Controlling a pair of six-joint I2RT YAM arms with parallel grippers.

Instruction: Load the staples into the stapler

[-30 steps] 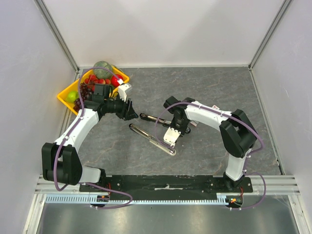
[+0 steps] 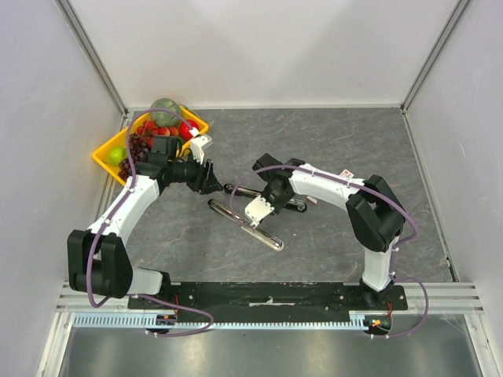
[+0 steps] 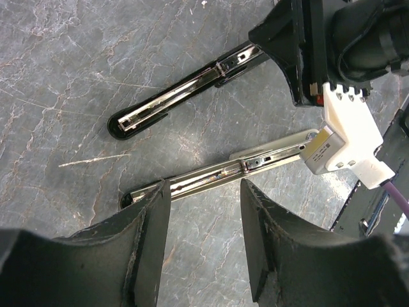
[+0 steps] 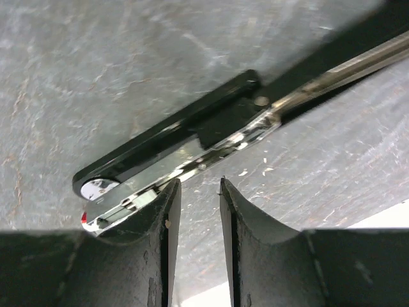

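Observation:
Two long, opened-out staplers lie on the grey table in the top view. The black stapler (image 2: 245, 191) is the farther one; the silver-toned stapler (image 2: 259, 233) is nearer the front. In the left wrist view, metal channels show along the black stapler (image 3: 169, 99) and the silver one (image 3: 208, 179). My left gripper stands open and empty above the table, left of both. Over the black stapler is my right gripper, its fingers parted with nothing visible between them. The black stapler (image 4: 185, 128) runs diagonally beyond them. I cannot make out any staples clearly.
A yellow basket (image 2: 100, 155) of fruit stands at the back left. Small pale items (image 2: 346, 173) lie on either side of the right arm. A thin pale line (image 3: 94, 160) on the table could be a strip or a mark. The back and front right are clear.
My right gripper has moved left along the black stapler. That stapler seems turned very slightly. The left arm and the silver stapler are unchanged.

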